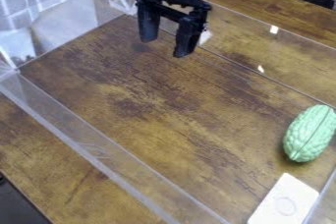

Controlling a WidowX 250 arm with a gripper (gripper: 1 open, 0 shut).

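My black gripper [167, 33] hangs at the top centre of the camera view, open, over the back part of a wooden surface bordered by clear plastic walls. A small whitish item [203, 36] shows just behind its right finger, partly hidden; I cannot tell what it is. A green ribbed oval object [308, 133] lies at the right, well apart from the gripper.
Clear walls [98, 164] run along the sides. A white flat object [282, 203] with a circle lies at the bottom right. A white draped cloth [39, 7] is at the top left. The middle of the wooden floor [151, 115] is clear.
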